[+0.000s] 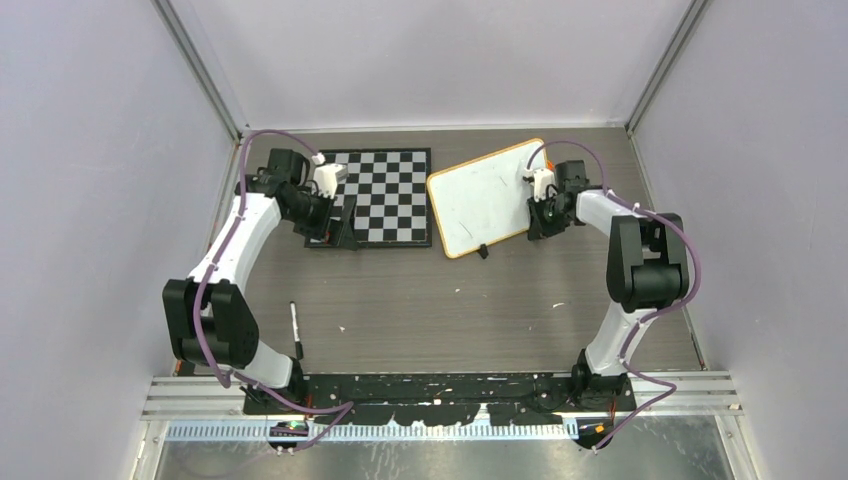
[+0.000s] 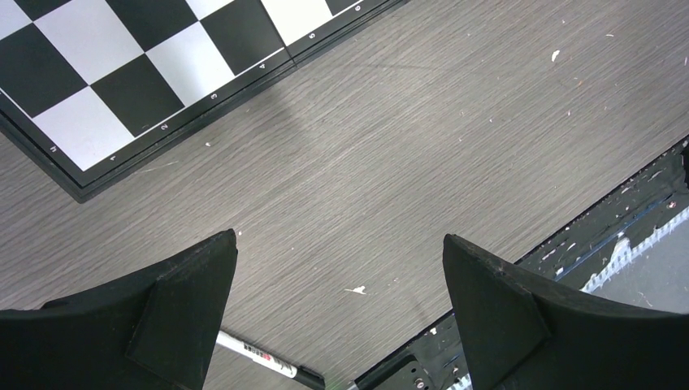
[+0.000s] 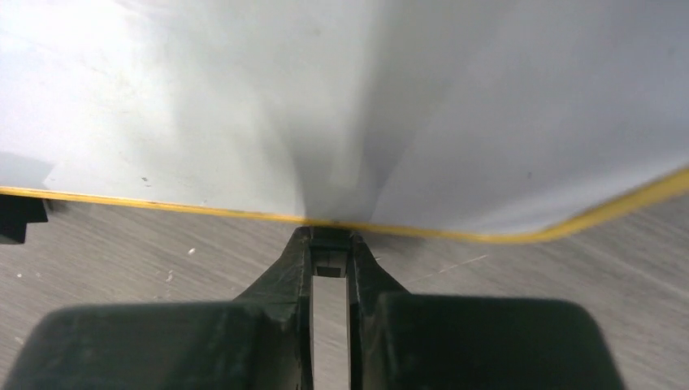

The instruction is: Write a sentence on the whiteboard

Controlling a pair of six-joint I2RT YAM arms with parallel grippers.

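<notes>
The whiteboard [image 1: 480, 200], white with a yellow border, leans tilted right of centre. My right gripper is shut at its lower yellow edge, fingertips on a small dark piece there, seemingly holding the board's edge. My left gripper stands open and empty over the table by the checkerboard's near side. A white marker [image 1: 295, 325] with a dark end lies on the table at the front left, also seen in the left wrist view [image 2: 260, 353].
A checkerboard [image 1: 390, 200] lies left of the whiteboard. A dark block [image 1: 483, 251] sits at the board's lower edge. The table [image 1: 430, 310] is clear at the centre front.
</notes>
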